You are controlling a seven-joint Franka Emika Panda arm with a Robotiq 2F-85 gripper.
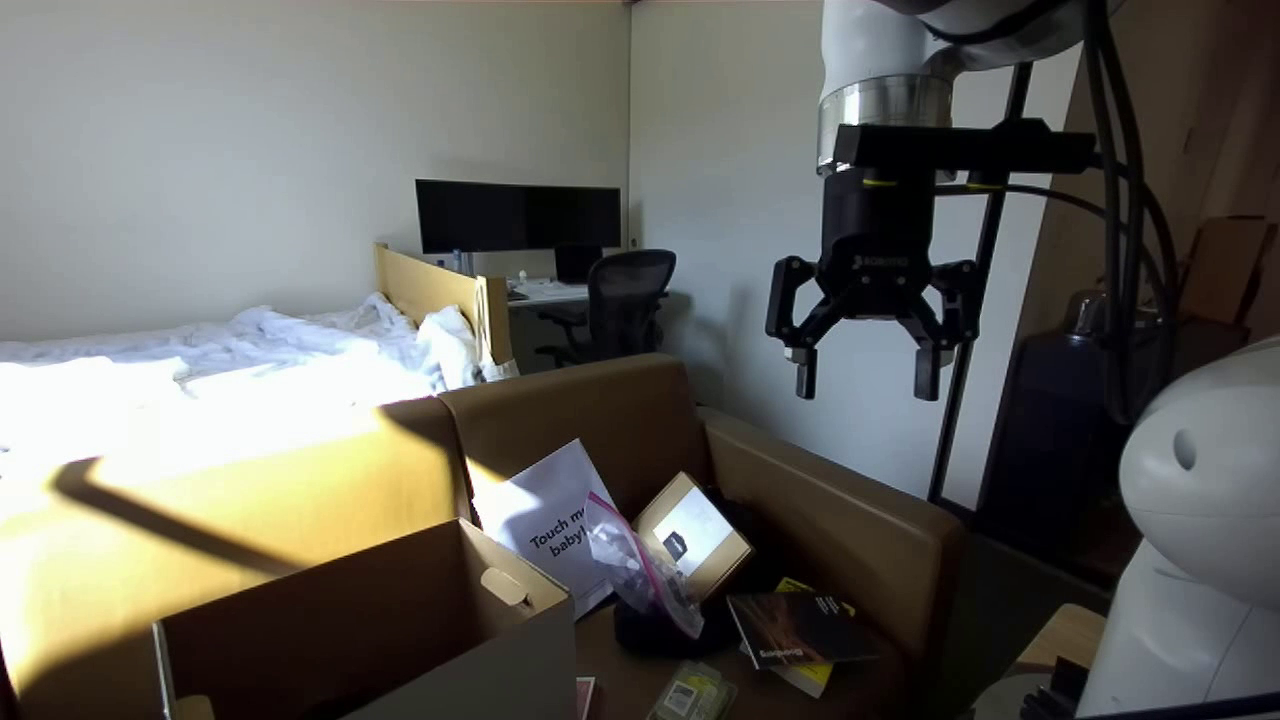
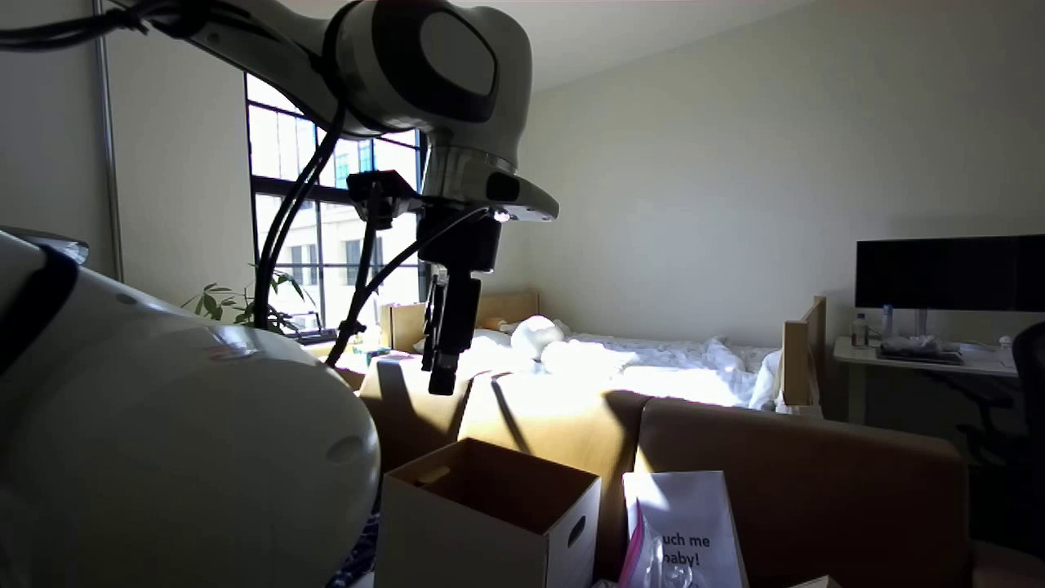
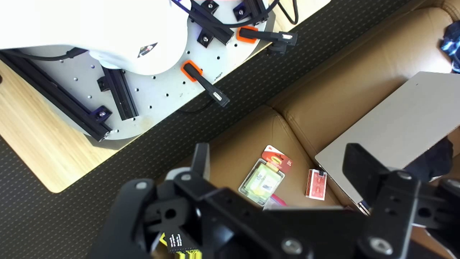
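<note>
My gripper [image 1: 865, 378] hangs open high above the right end of the brown couch, with nothing between its fingers. Its spread fingers also frame the lower part of the wrist view, over the couch seat. An open cardboard box [image 1: 498, 664] stands on the couch. To its right are a white sign reading "Touch me baby!" [image 1: 547, 516], a clear zip bag [image 1: 636, 564] with a pink edge, a small box [image 1: 693, 534] and a dark booklet [image 1: 798, 629]. A clear plastic pack [image 3: 262, 181], a red card [image 3: 276, 158] and a red-and-white packet [image 3: 317, 184] lie near the box.
The couch armrest [image 1: 828, 480] rises below the gripper. My arm's base is clamped on a wooden table [image 3: 47, 146], with a strip of dark carpet [image 3: 159, 142] between it and the couch. A bed [image 2: 676, 367] stands behind the couch. The air around the gripper is clear.
</note>
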